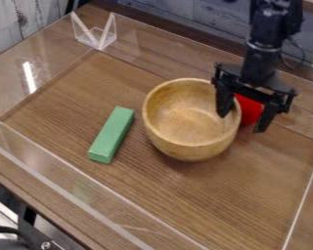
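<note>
My gripper (256,112) is low at the right side of the wooden bowl (188,117), its dark open fingers straddling the area of the bowl's right rim and a red object (280,115). The red object sits just outside the bowl, partly hidden behind the gripper. A green block (111,135) lies flat to the left of the bowl, apart from it.
The wooden table (67,186) has free room at the front and left. A clear plastic corner piece stands at the back left.
</note>
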